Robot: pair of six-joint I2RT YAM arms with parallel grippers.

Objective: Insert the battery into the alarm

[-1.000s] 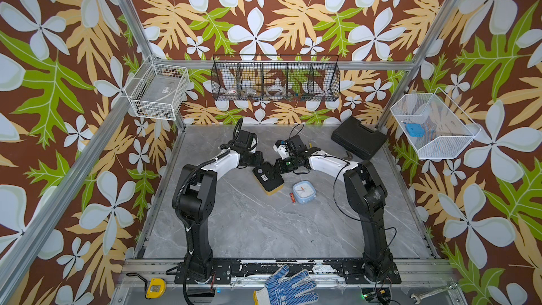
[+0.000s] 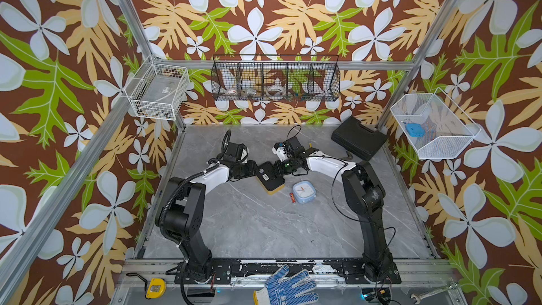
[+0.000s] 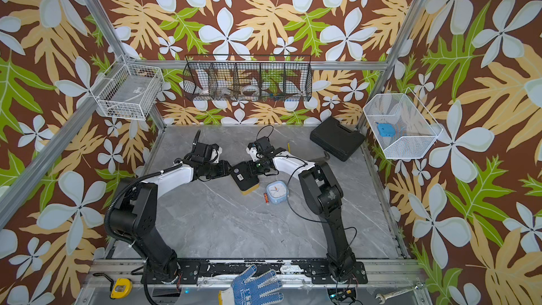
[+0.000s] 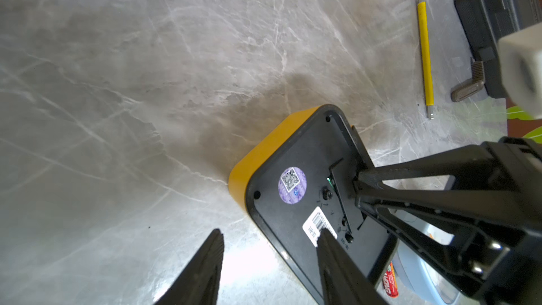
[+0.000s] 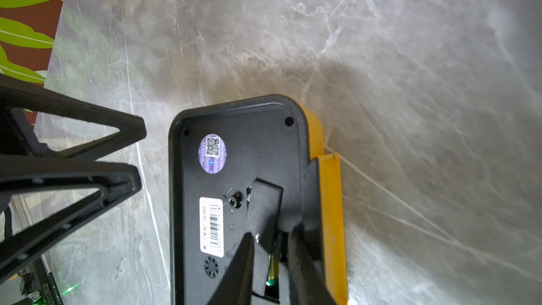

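Note:
The black-backed, yellow-sided alarm device (image 4: 293,220) lies face down between my grippers. Its slim cover piece (image 5: 262,203) sits askew at the compartment, where something green and gold shows beneath. My left gripper stands open beside the device's near-left edge, nothing between its fingers. My right gripper is over the compartment, its tips apart at the cover. A red battery (image 2: 293,197) lies on the table beside a light blue clock (image 2: 304,191).
A black case (image 2: 359,137), a yellow-handled tool (image 4: 423,45) and a brush (image 4: 468,87) lie at the back right. Wire baskets (image 2: 275,79) hang round the edges. The table's front is clear (image 2: 271,231).
My left arm has drawn back left and slightly forward, away from the device. The right arm and the device look nearly unchanged.

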